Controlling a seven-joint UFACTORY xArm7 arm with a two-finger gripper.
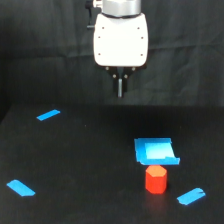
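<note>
High above the black table hangs my gripper (pixel 120 92), dark and narrow under a white arm housing (pixel 120 40). It is far from every object, and its fingers are too dark and small to show how they stand. Toward the right of the table lies a blue open tray (pixel 147 146) with a paler inside. Just in front of it, apart from or barely near its front edge, stands a red-orange block (pixel 156 180).
Blue tape strips mark the table: one at the back left (pixel 48 115), one at the front left (pixel 20 188) and one at the front right (pixel 191 197). The middle and left are clear. A dark curtain (pixel 190 60) hangs behind.
</note>
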